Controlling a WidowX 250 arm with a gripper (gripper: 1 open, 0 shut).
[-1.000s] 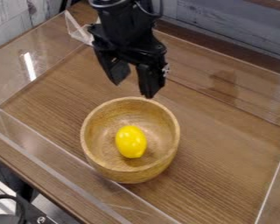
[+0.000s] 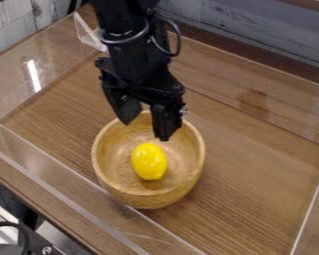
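Note:
A yellow egg-shaped object (image 2: pixel 149 160) lies in a round tan wooden bowl (image 2: pixel 189 183) in the lower middle of the camera view. My black gripper (image 2: pixel 143 118) hangs over the back part of the bowl, above and behind the yellow object and apart from it. Its fingers point down. Whether they are open or shut is hard to tell, and I see nothing held between them.
The wooden tabletop (image 2: pixel 262 139) is clear to the right of the bowl and on the left. A grey rim runs along the back. A black cable lies at the bottom left corner.
My gripper has come down and forward toward the bowl, now reaching over its back rim. The bowl and the yellow object look unmoved.

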